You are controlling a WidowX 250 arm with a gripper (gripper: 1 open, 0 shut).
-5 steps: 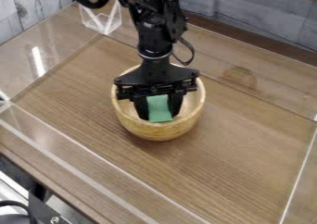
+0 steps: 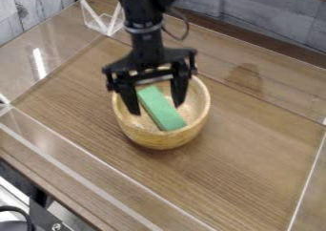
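Observation:
A wooden bowl (image 2: 160,136) sits in the middle of the table, with a flat green block (image 2: 160,109) lying inside it. My black gripper (image 2: 151,77) is over the bowl, its two dark fingers spread wide, one at each side of the bowl above the block. It is open, and the green block lies visible between and below the fingers, apart from them as far as this view shows.
Bare wooden table (image 2: 254,168) surrounds the bowl with free room on all sides. A pale, clear object is at the top left, on the table's far corner.
My gripper has risen from low in the bowl, where it covered much of the green block, and its fingers stand higher, showing more of the block.

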